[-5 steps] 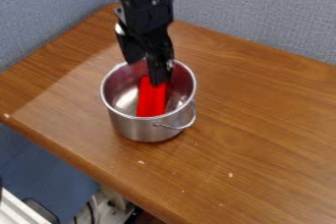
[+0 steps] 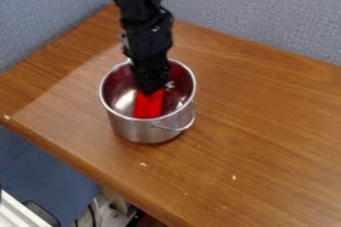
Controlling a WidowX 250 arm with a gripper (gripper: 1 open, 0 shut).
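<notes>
A steel pot (image 2: pixel 134 126) with a wire handle stands on the wooden table, left of centre. Inside it is a red object (image 2: pixel 148 106), partly covered from above by my black gripper (image 2: pixel 151 84), which reaches down into the pot over it. The fingertips are dark and mostly hidden; whether they are open or shut, and whether they touch the red object, I cannot tell.
The wooden table (image 2: pixel 260 141) is clear to the right and behind the pot. Its left edge runs close to the pot, with cables and a white item below. Grey padded walls stand behind.
The gripper has moved slightly left and lower into the pot since about a second ago, covering more of the red object's upper end. The pot has shifted slightly left.
</notes>
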